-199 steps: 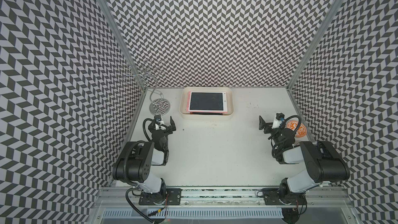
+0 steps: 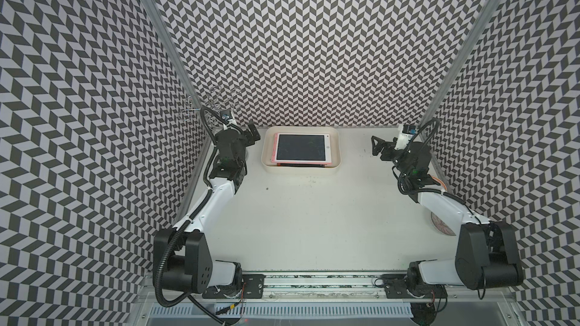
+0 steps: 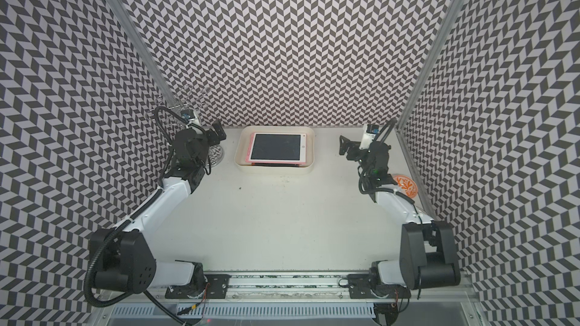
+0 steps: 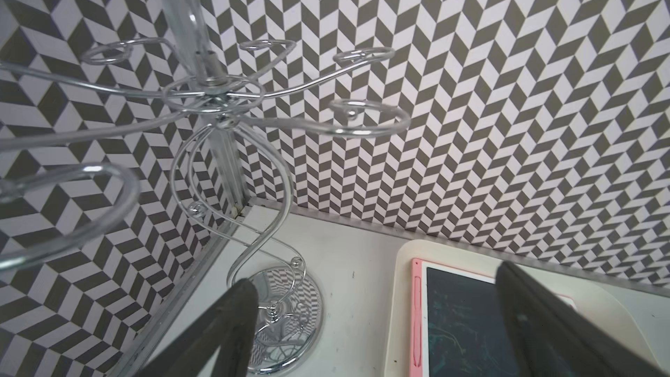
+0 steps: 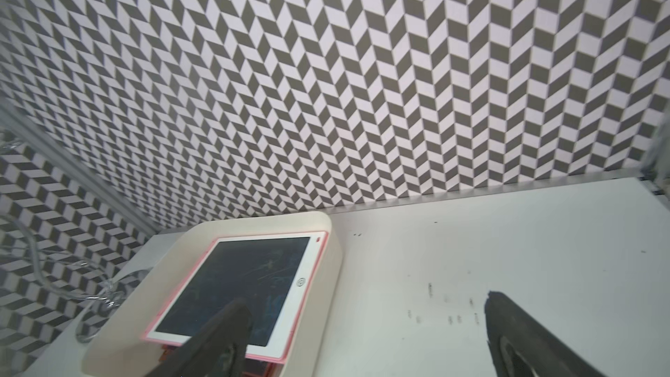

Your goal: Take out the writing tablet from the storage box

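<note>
The writing tablet (image 2: pixel 301 148), white with pink edging and a dark screen, lies in the cream storage box (image 2: pixel 336 157) at the back centre, on top of something darker that shows below it. My left gripper (image 2: pixel 244 126) is open, raised left of the box; its fingers frame the box's left end and a metal stand in the left wrist view. My right gripper (image 2: pixel 383 145) is open and empty, right of the box, with the tablet beyond its left finger in the right wrist view.
A chrome wire stand (image 4: pixel 216 97) stands at the back left, close to my left gripper. An orange patterned round item (image 3: pixel 404 184) lies by my right arm. The table's middle (image 2: pixel 311 217) is clear.
Both arms have reached forward and up toward the back of the table, bringing the grippers level with either side of the box. The tablet and box have not moved.
</note>
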